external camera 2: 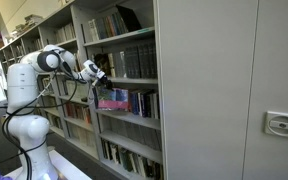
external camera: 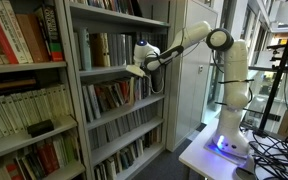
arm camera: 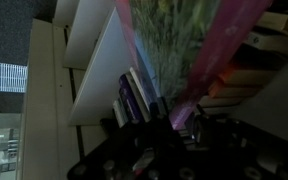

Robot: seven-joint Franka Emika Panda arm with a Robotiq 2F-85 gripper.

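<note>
My gripper is shut on a thin, flat item with a pink border and a green and blue picture, perhaps a book or a bag. This pink-edged item (arm camera: 180,45) fills the upper middle of the wrist view. In exterior view 2 the same item (external camera 2: 113,98) hangs below the gripper (external camera 2: 104,82), in front of the bookshelf. The gripper (external camera: 136,71) is raised before the middle shelves in exterior view 1, where the item is hard to make out. The fingers are dark and partly hidden in the wrist view.
A tall grey bookcase (external camera 2: 132,118) holds several rows of books (external camera: 115,50). Another bookcase full of books (external camera: 29,112) stands at the left. The arm's base sits on a white table (external camera: 209,157). A plain light wall (external camera 2: 209,90) lies right of the shelves.
</note>
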